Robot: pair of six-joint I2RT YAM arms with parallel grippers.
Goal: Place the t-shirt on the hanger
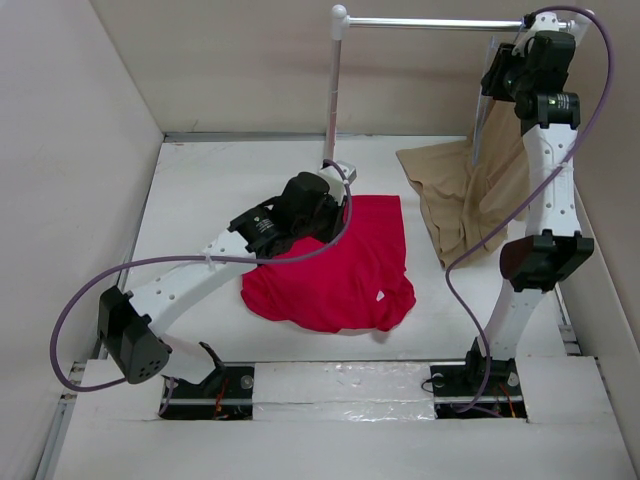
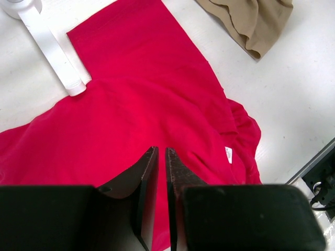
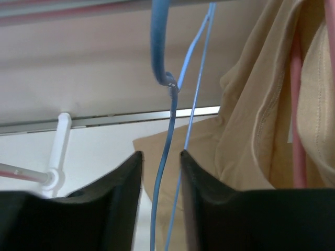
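A red t shirt (image 1: 350, 280) lies spread on the white floor of the work area, and fills much of the left wrist view (image 2: 115, 115). My left gripper hangs over it, fingertips close together with a narrow gap and nothing seen between them. At the top right, my right gripper (image 1: 490, 82) is at the rail by a blue wire hanger (image 3: 157, 42); its blurred fingers stand apart (image 3: 131, 178) with the hanger's wire in line between them, whether held I cannot tell.
A white rail (image 1: 430, 23) on posts spans the back. Beige cloth (image 1: 440, 200) hangs at the right and spreads onto the floor. Free floor (image 1: 200, 180) lies at the back left.
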